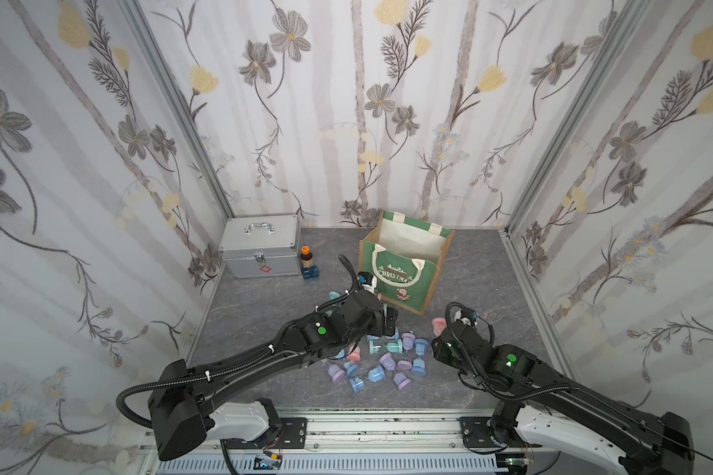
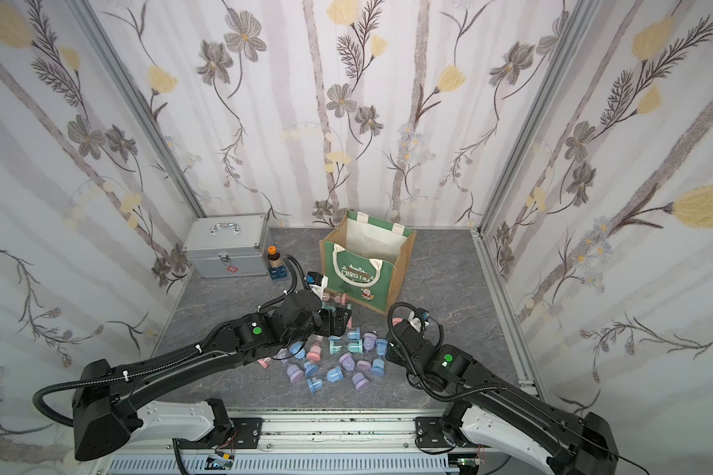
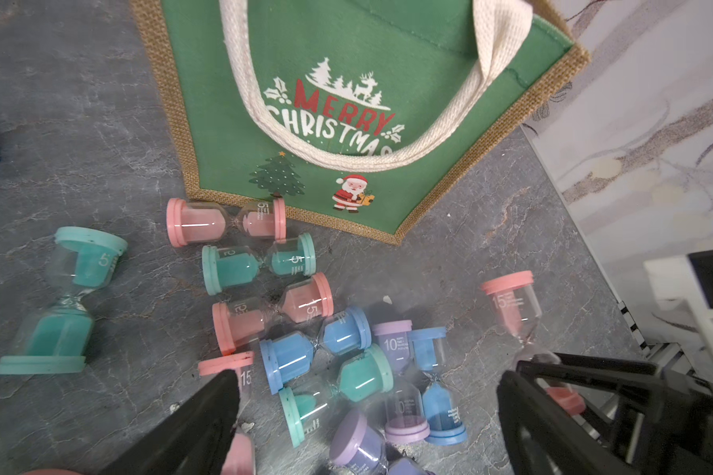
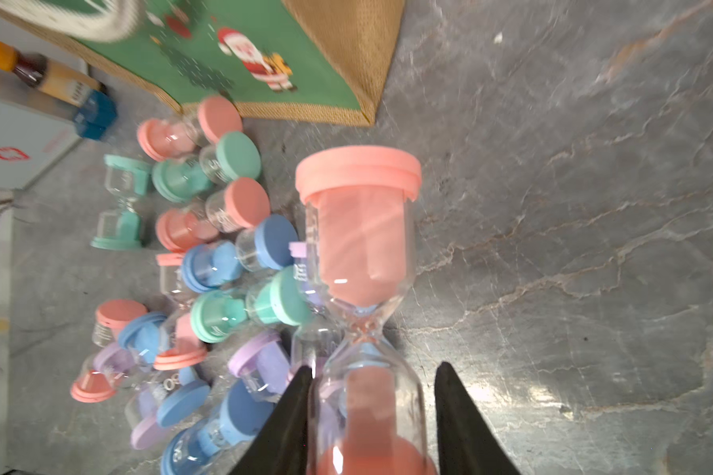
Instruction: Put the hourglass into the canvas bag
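Observation:
The green canvas bag point(image 1: 404, 281) with a Merry Christmas print stands at the back centre. My left gripper is open above the pile of hourglasses, in front of the bag. A pink hourglass point(image 4: 363, 237) stands out to the right of the pile, between the fingers of my right gripper; the frames do not show clearly whether these grip it. Many pink, teal, blue and purple hourglasses, such as a large teal one point(image 3: 59, 332), lie in front of the bag.
A silver case point(image 1: 257, 249) stands at the back left, with a bottle point(image 1: 306, 259) and a small blue object point(image 1: 309, 271) beside it. The counter point(image 4: 570, 237) right of the pink hourglass is clear.

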